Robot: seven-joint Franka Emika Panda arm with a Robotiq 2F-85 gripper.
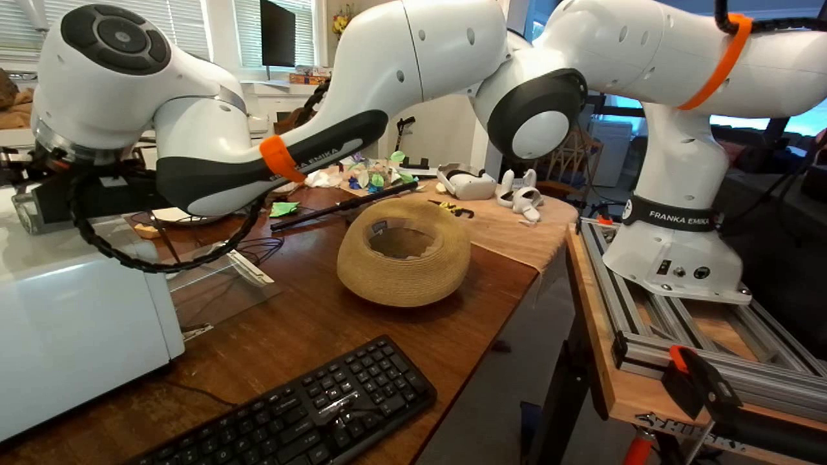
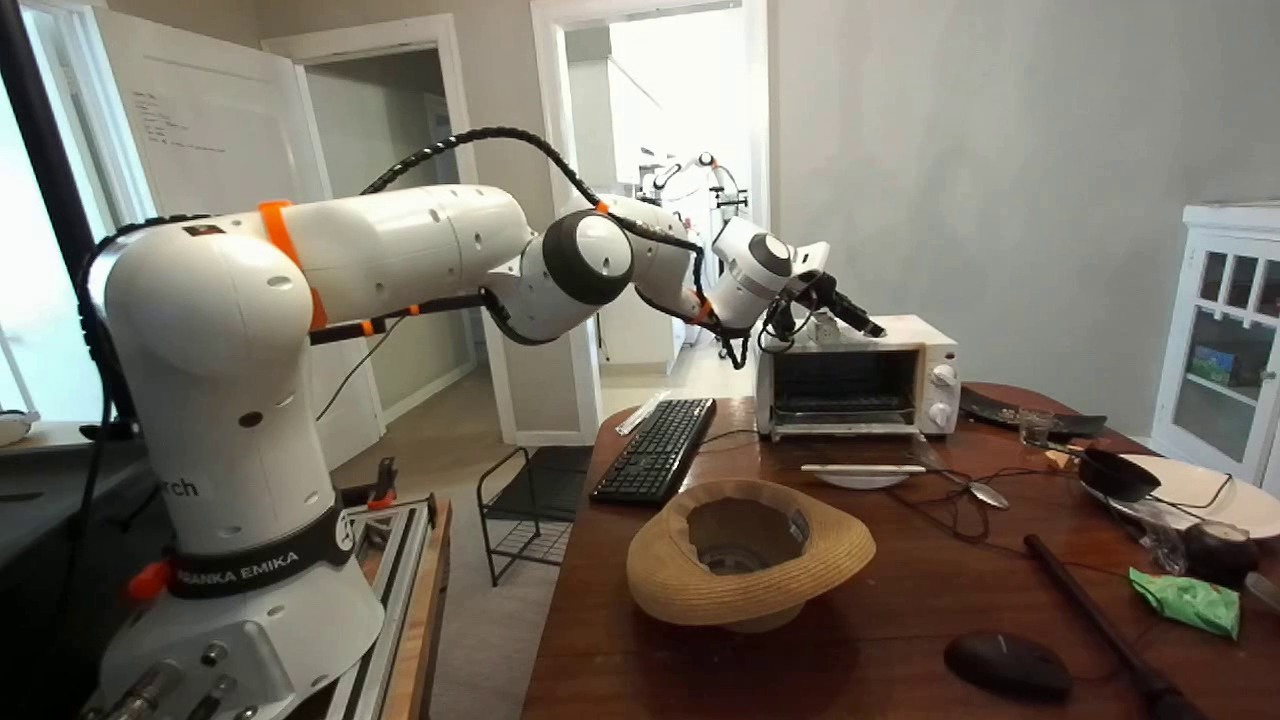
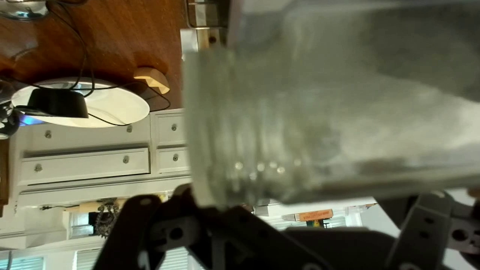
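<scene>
A clear glass jar (image 3: pixel 333 117) lies very close to the camera in the wrist view, filling the upper right, blurred. In exterior view 2 the glass (image 2: pixel 825 328) shows on top of the white toaster oven (image 2: pixel 939 360), beside my gripper (image 2: pixel 840 308). Exterior view 1 shows only part of the glass (image 1: pixel 28 212), at the left edge next to the dark hand. My gripper is open, its dark fingers spread wide along the bottom of the wrist view. The glass hides much of the space around them.
A straw hat (image 2: pixel 750 576) lies crown down on the table, with a black keyboard (image 1: pixel 302 411) nearby. A white plate (image 3: pixel 121 108) with a black pan (image 3: pixel 58 102), cables, a mouse (image 2: pixel 1005 666) and a black rod (image 2: pixel 1098 618) occupy the table. Bare wood lies around the hat.
</scene>
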